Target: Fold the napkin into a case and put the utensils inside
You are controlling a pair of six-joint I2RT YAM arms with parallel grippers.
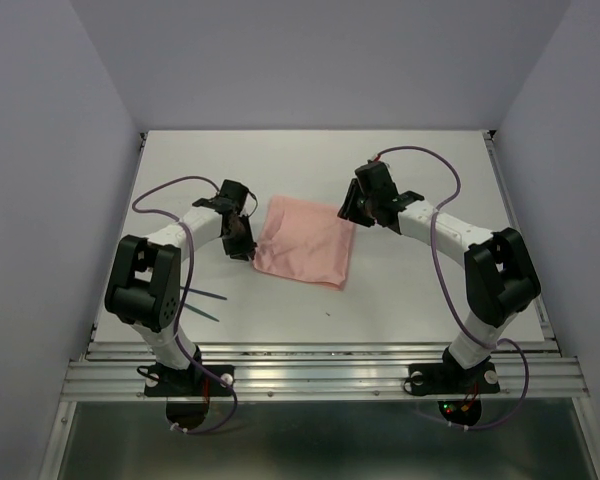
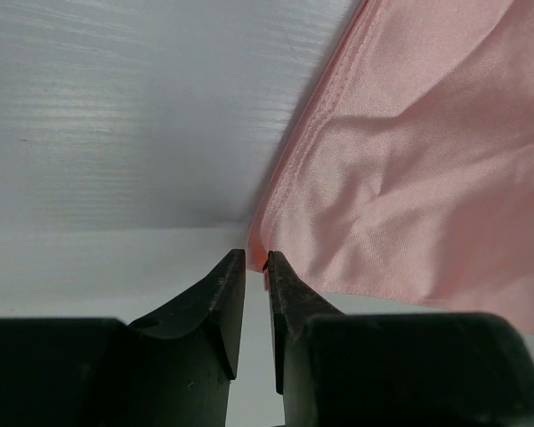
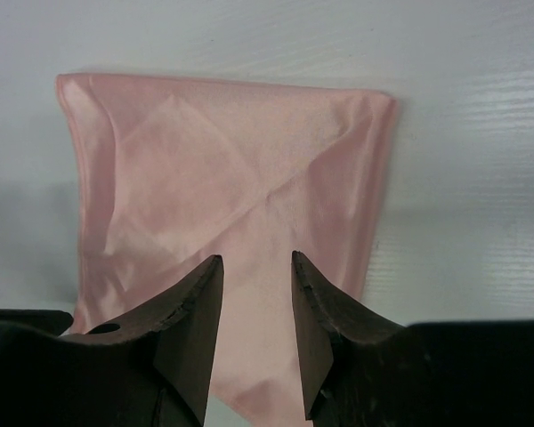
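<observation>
The pink napkin (image 1: 305,240) lies on the white table, folded along its edges, wrinkled in the middle. My left gripper is at the napkin's near-left corner, fingertips slightly apart at the edge; whether cloth is between them is hard to tell. My right gripper hangs over the napkin's far-right corner area, part open, with the pink cloth visible below between its fingers. Thin dark utensils (image 1: 202,293) lie at the table's lower left, partly behind the left arm.
The table (image 1: 410,300) is clear in front of the napkin and at the back. Grey walls stand on both sides and behind. A small dark mark (image 1: 328,314) lies near the front middle.
</observation>
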